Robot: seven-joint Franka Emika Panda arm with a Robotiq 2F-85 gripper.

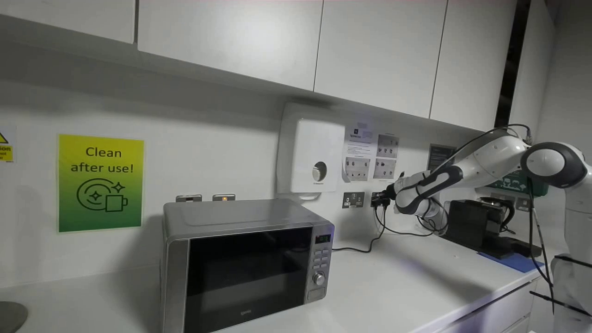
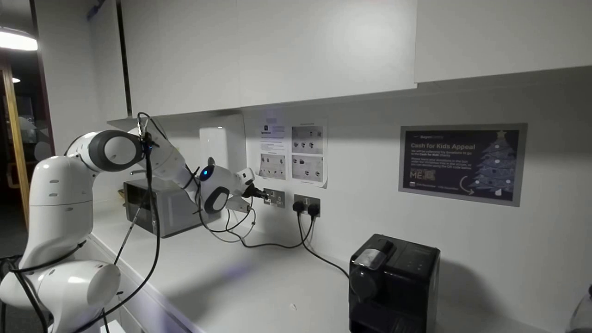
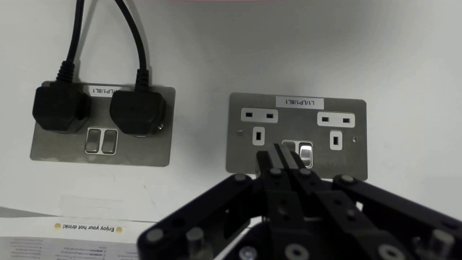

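My gripper is shut, with nothing visible between its fingers. Its tips overlap the lower middle of a metal double socket (image 3: 299, 119) with no plugs in it. Of the socket's two rocker switches, the right one (image 3: 305, 155) shows clearly in the wrist view, while the left is partly covered by the fingertips. Whether the tips touch it, I cannot tell. In exterior view 2 the gripper (image 2: 263, 194) reaches almost to the wall, beside that socket (image 2: 275, 199). A second socket plate (image 3: 101, 158) bears two black plugs (image 3: 136, 110).
Black cables run from the plugs along the counter (image 1: 383, 277). A silver microwave (image 1: 249, 216) and a wall dispenser (image 1: 311, 147) are on one side. On the other stands a black coffee machine (image 2: 408, 255). Cabinets (image 1: 377, 55) overhang the counter; its middle is mostly clear.
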